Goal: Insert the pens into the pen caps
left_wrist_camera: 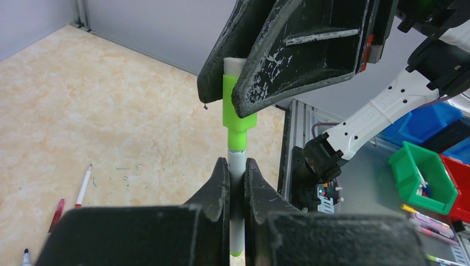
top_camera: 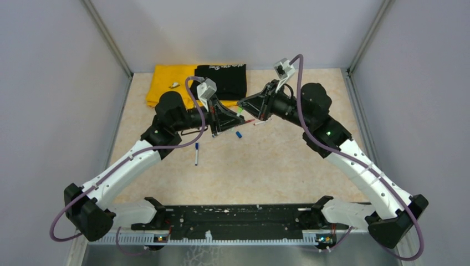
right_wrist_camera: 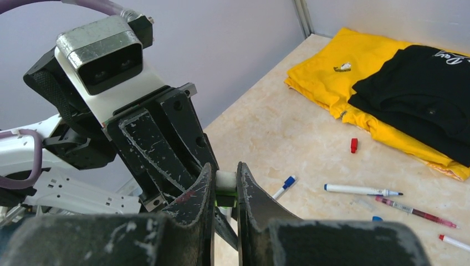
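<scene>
Above the table, my left gripper is shut on the white barrel of a green-ended pen [left_wrist_camera: 236, 188], held upright in the left wrist view. Directly over it, the green cap [left_wrist_camera: 238, 102] with a whitish top is pinched by my right gripper, also shut. Cap and pen stand in line, and no gap shows between them; how deep the pen sits inside is hidden. From the right wrist view, the cap's pale top [right_wrist_camera: 226, 180] shows between the right fingers. In the top view both grippers meet tip to tip near the table's back middle.
On the table lie a blue-ended marker [top_camera: 197, 154], a white marker [right_wrist_camera: 354, 189], a red pen [right_wrist_camera: 415, 210], a red-tipped white pen [right_wrist_camera: 454, 242], a red cap [right_wrist_camera: 354, 145] and a blue cap [top_camera: 239, 134]. Folded yellow cloth [top_camera: 166, 83] and black cloth [top_camera: 230, 80] lie behind. The table's front is clear.
</scene>
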